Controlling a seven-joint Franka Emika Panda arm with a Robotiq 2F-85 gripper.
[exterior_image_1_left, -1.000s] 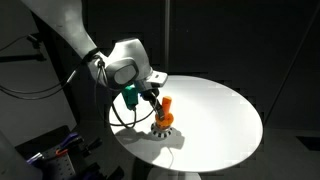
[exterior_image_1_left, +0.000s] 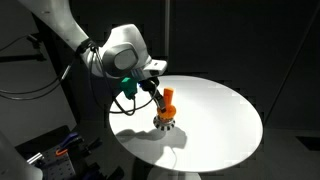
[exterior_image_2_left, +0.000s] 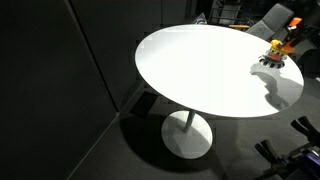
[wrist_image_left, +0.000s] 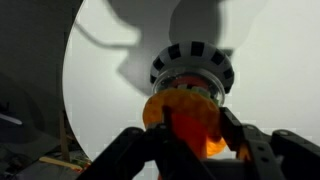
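Observation:
An orange object (exterior_image_1_left: 168, 111) with a black-and-white checkered base is held by my gripper (exterior_image_1_left: 162, 102) over the round white table. From exterior view 2, the checkered base (exterior_image_2_left: 270, 61) hangs above the tabletop, its shadow falling nearer the camera. The wrist view has the orange part (wrist_image_left: 185, 105) close to the lens, between the dark fingers. Beyond it shows the checkered ring (wrist_image_left: 193, 50) with a metallic rim and some red inside. The exact contact of the fingers is dark and partly hidden.
The white table (exterior_image_1_left: 215, 115) is otherwise bare, with wide free room to the right in exterior view 1. The object is near the table's edge on the robot's side. Loose cables (exterior_image_1_left: 100, 85) hang along the arm.
My gripper and the orange object have risen together. The checkered base has moved up with them and slightly to the right in exterior view 1.

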